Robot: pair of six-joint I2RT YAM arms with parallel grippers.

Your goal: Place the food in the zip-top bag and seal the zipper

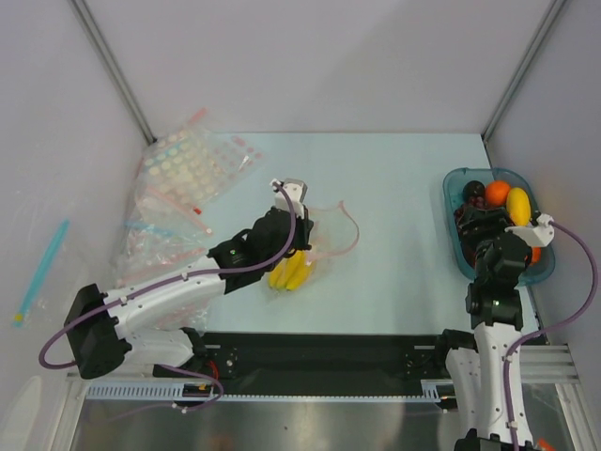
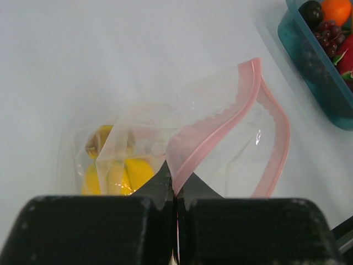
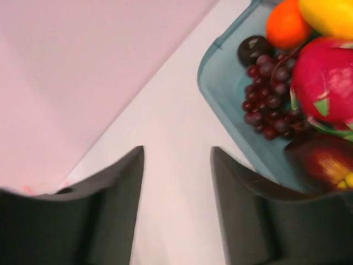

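Note:
A clear zip top bag (image 2: 242, 127) with a pink zip edge stands partly opened out, bananas (image 2: 138, 172) lying inside it. My left gripper is shut on the bag's pink edge, which runs in between its fingers; from above, this gripper (image 1: 302, 246) hides part of the bag. Over the blue basket (image 1: 454, 230) in the top view hangs my right gripper (image 1: 481, 218). In the right wrist view its fingers stand apart with bare table between them. Dark grapes (image 3: 270, 91), a dragon fruit (image 3: 325, 80) and an orange (image 3: 287, 25) lie in the basket.
More clear bags (image 1: 183, 169) are spread along the table's left side. The white tabletop (image 1: 394, 207) between the held bag and the basket is free. A dark bar (image 1: 310, 362) runs along the front edge.

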